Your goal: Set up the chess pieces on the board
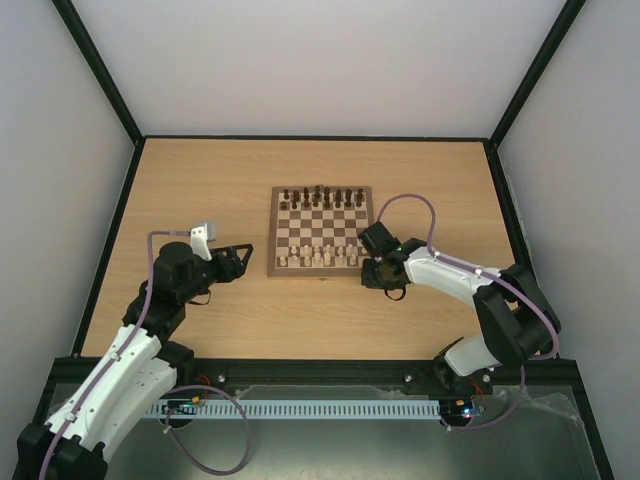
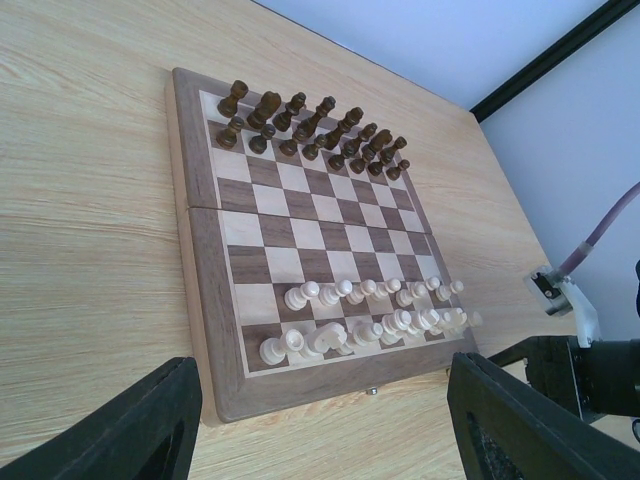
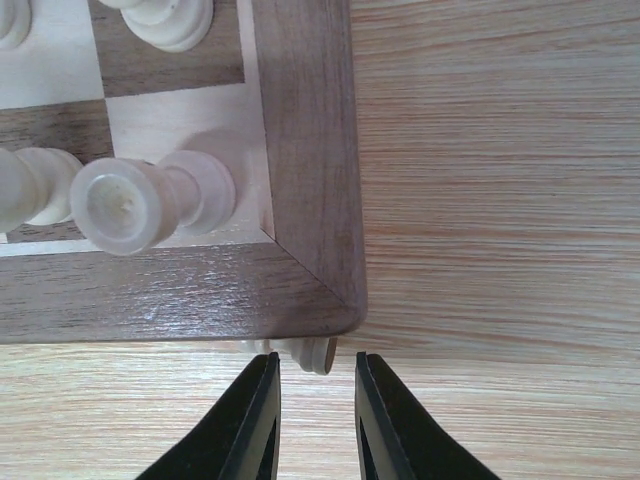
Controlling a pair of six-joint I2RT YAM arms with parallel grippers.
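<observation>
The wooden chessboard (image 1: 272,230) lies mid-table. Dark pieces (image 2: 345,126) stand in two rows on the far side. Light pieces (image 2: 325,338) fill two rows on the near side. Past the board's corner, a light piece (image 3: 318,355) lies low by the tabletop, mostly hidden by the board's rim. My right gripper has its fingers apart; their tips come up around the visible end of that piece, and no firm contact shows. My left gripper stands open and empty, left of the board.
A light rook-like piece (image 3: 125,207) stands on the corner square close to the right gripper, with other light pieces beside it. Bare table (image 1: 230,180) surrounds the board on the left, back and front.
</observation>
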